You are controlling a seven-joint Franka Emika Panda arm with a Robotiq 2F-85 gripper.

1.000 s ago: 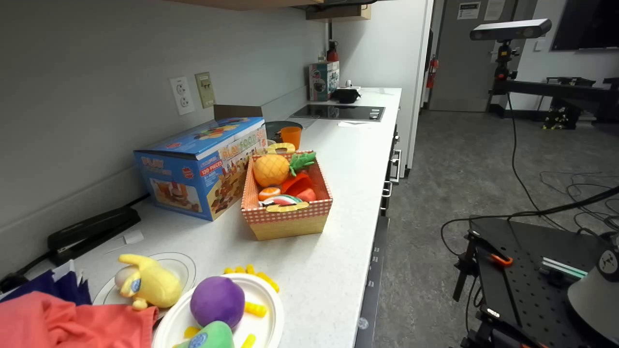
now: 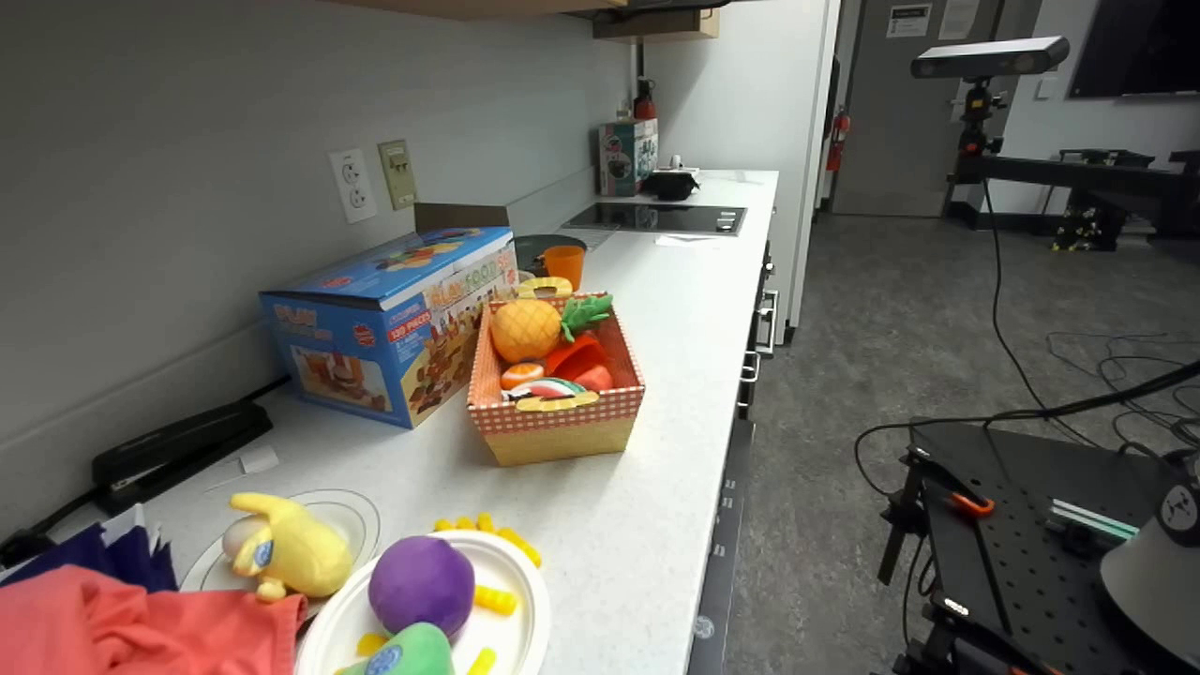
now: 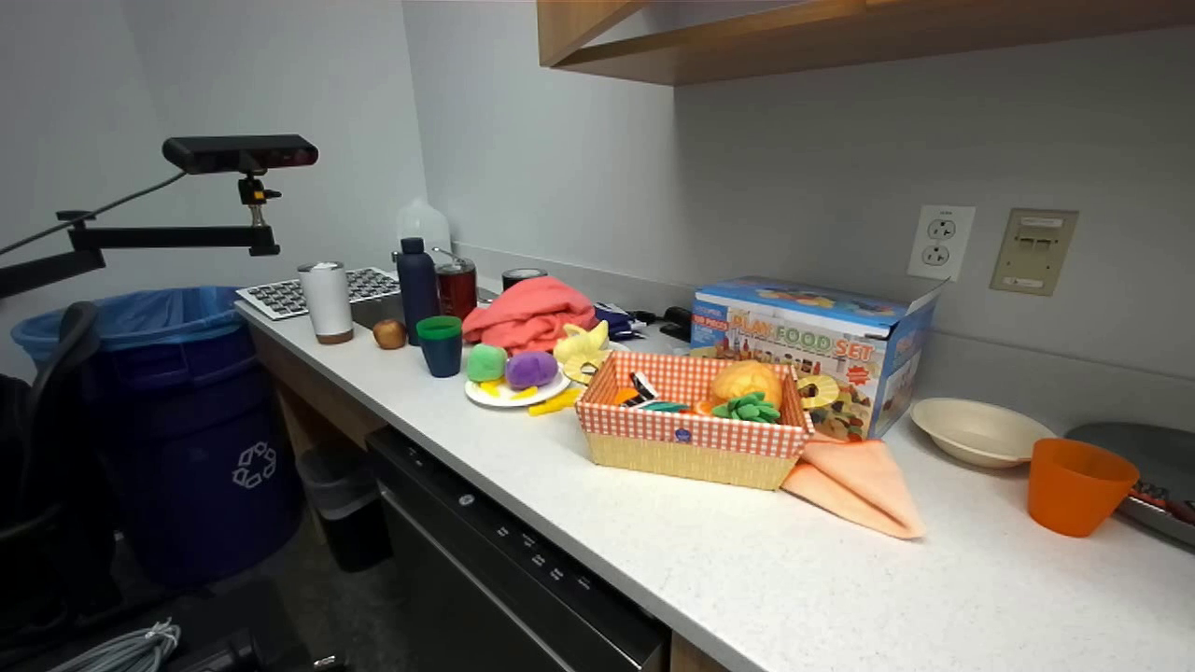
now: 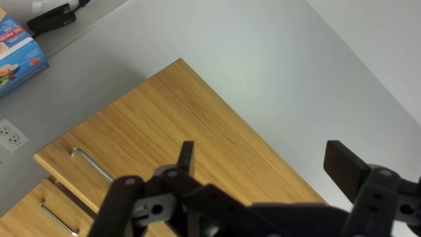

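My gripper is open in the wrist view, its two dark fingers wide apart with nothing between them. It faces the wooden cabinet [image 4: 158, 114] and the grey wall, well away from the counter things; neither exterior view has it in sight. On the counter, a checked basket [image 2: 562, 437] holds a toy pineapple [image 2: 525, 330], a red toy and other play food. A white plate [image 2: 526, 594] bears a purple plush [image 2: 422, 585], a green plush [image 2: 411, 652] and yellow pieces. A yellow plush [image 2: 298, 551] lies beside it.
A blue play food box [image 2: 349, 349] stands by the wall behind the basket. A coral cloth [image 3: 538, 315], bottles and a blue cup [image 3: 440, 353] crowd the far end. The orange cup [image 3: 1077, 487] and a beige bowl [image 3: 977, 431] sit opposite. The front counter strip is clear.
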